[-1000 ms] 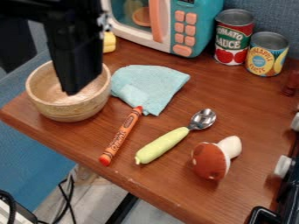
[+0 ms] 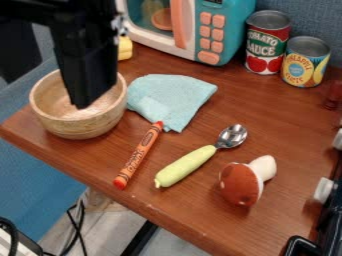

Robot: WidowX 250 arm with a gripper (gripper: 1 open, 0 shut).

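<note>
My black gripper (image 2: 83,95) hangs at the upper left, over a wooden bowl (image 2: 67,122); its fingertips are hard to make out against the bowl. On the wooden table (image 2: 174,220) lie a folded light-blue cloth (image 2: 170,98), an orange marker-like stick (image 2: 138,155), a spoon with a pale yellow handle (image 2: 185,168) and a brown-and-white mushroom-shaped toy (image 2: 243,182).
A teal toy microwave (image 2: 214,30) stands at the back, with a tomato can (image 2: 265,50) and a yellow-labelled can (image 2: 305,65) to its right. Black equipment (image 2: 321,220) lines the right edge. The front of the table is fairly clear.
</note>
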